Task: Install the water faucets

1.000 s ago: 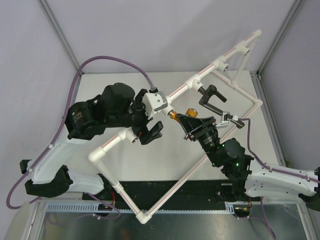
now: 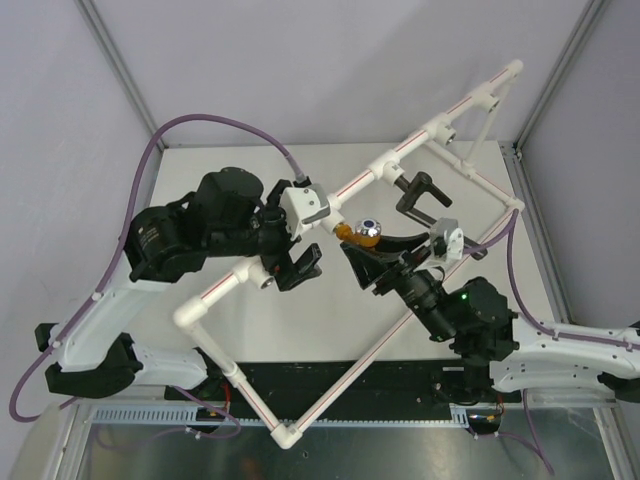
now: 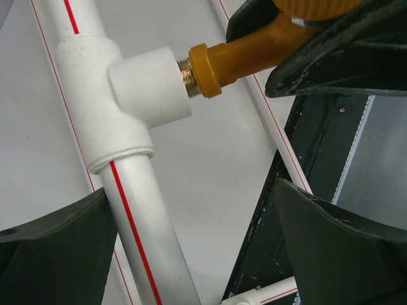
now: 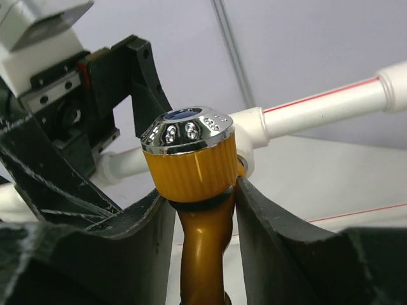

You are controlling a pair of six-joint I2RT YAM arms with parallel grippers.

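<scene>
An orange faucet with a chrome cap points at a white tee fitting [image 3: 149,89]; in the left wrist view its threaded end sits at the tee's mouth, some brass thread showing. My right gripper [image 2: 375,258] is around the faucet body, fingers close to it under the cap; whether they grip it is unclear. My left gripper [image 2: 300,262] stands open at the white pipe [image 3: 137,229] beside that tee, its fingers on either side of the pipe in the left wrist view.
The white pipe frame [image 2: 262,410] has several more tees along its upper rail. A grey clamp-like tool [image 2: 425,205] lies at the rail right of the faucet. Side walls bound the space.
The faucet's head has turned and moved left, now showing its chrome top in the top view, with my right gripper shifted slightly along with it. The left arm is nearly unchanged.
</scene>
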